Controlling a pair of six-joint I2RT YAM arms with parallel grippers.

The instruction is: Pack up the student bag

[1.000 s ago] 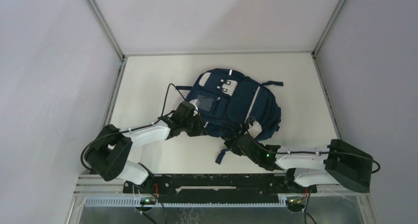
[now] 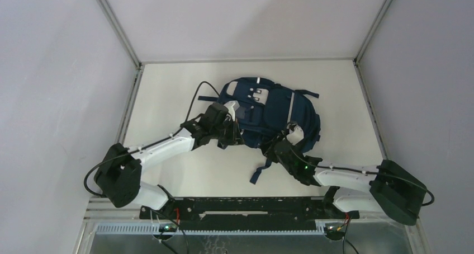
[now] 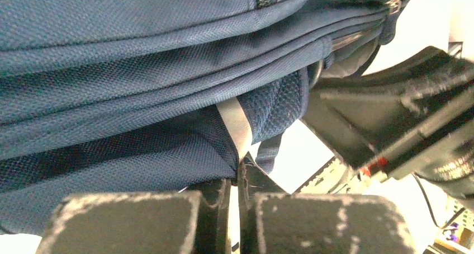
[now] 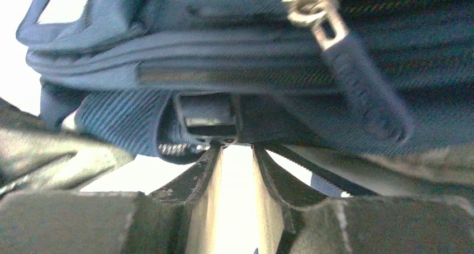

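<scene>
The navy student backpack [image 2: 279, 106] lies on the white table, both arms at its near edge. My left gripper is shut at a light webbing strip [image 3: 235, 122] and the navy fabric edge, which run into its fingertips. My right gripper stands part open just below a looped buckle [image 4: 207, 117] on the bag, under a navy zipper pull [image 4: 363, 86]. Whether the buckle sits between its fingertips is hard to tell. The bag's inside is hidden.
A loose strap [image 2: 257, 173] hangs toward the table's front edge. The white tabletop [image 2: 162, 92] is clear left and right of the bag. Walls stand on three sides.
The left gripper has moved right and toward the back, with the bag's left part shifting along. The right gripper has shifted slightly, staying at the near edge.
</scene>
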